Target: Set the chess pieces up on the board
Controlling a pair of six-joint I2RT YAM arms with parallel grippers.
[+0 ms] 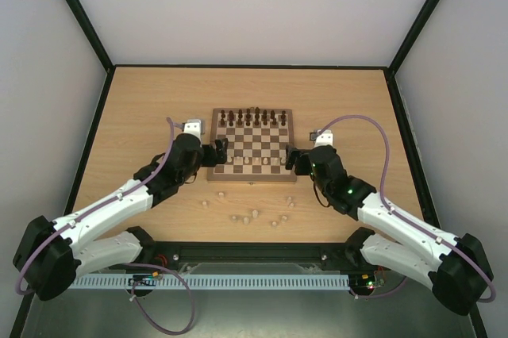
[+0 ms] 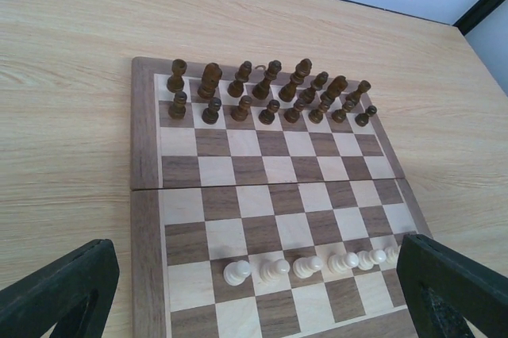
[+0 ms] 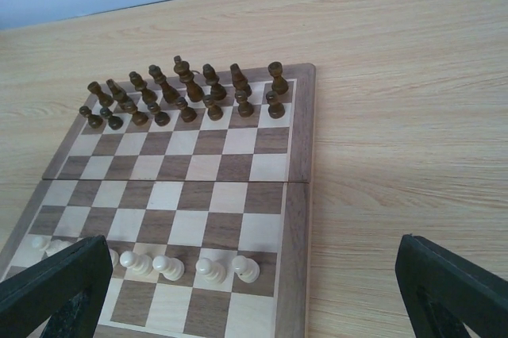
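The wooden chessboard lies mid-table. Its two far rows are filled with dark pieces, standing upright. On the near side stands a row of white pawns; one end of this row is partly hidden behind a finger in each wrist view. My left gripper is above the board's left edge, fingers wide open and empty. My right gripper hovers by the right edge, likewise open with nothing between its fingers. Several loose white pieces are scattered on the table in front of the board.
The bare wooden table is clear to the left, right and behind the board. Dark frame rails border the front, and walls close in both sides. A hinge seam crosses the board's middle.
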